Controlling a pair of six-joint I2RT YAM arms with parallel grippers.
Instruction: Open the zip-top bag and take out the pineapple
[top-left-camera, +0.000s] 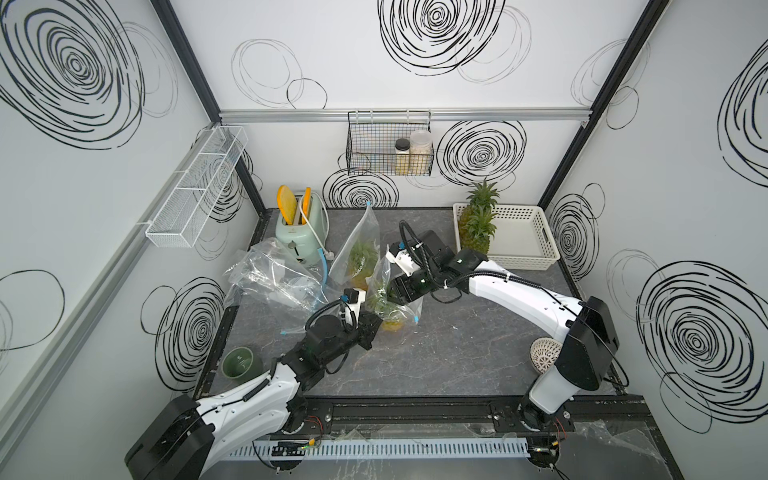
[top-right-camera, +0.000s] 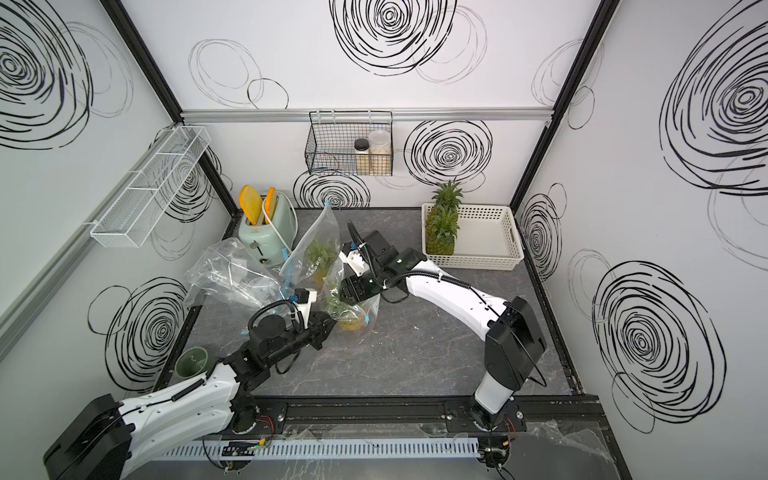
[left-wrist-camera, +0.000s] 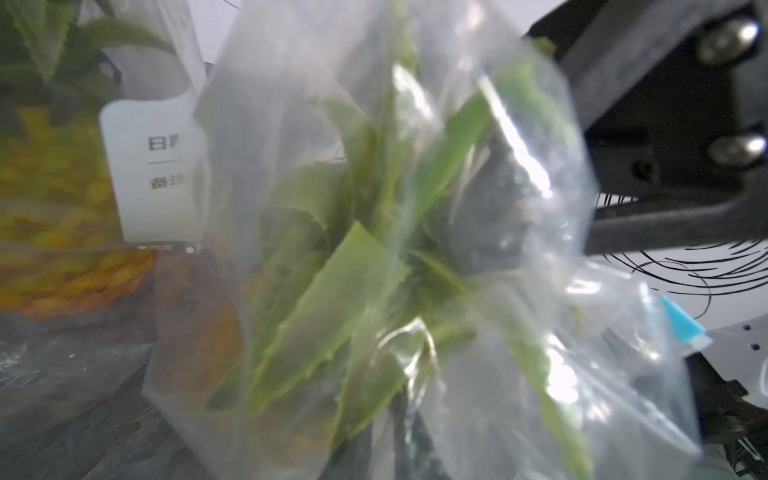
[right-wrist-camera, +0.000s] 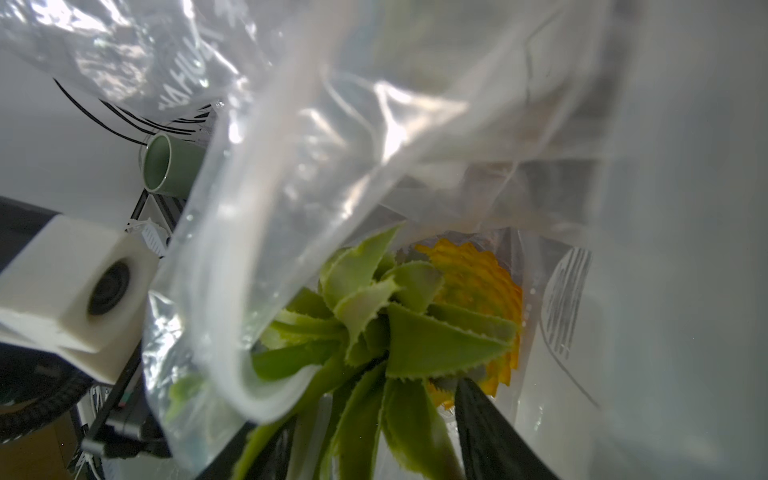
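Note:
The clear zip bag stands between both arms, with a pineapple inside, green crown uppermost and yellow body below. Its mouth gapes in the right wrist view, showing the white zip strip curving beside the leaves. My right gripper is open inside the mouth, its fingers either side of some crown leaves. At the bag's near left side, my left gripper shows a narrow gap between its fingers, blurred behind film. Whether plastic lies between them is unclear.
Another bagged pineapple stands just behind. An empty-looking crumpled bag lies left, near the toaster. A white basket holds bare pineapples at back right. The right front table holds a small round white mesh object.

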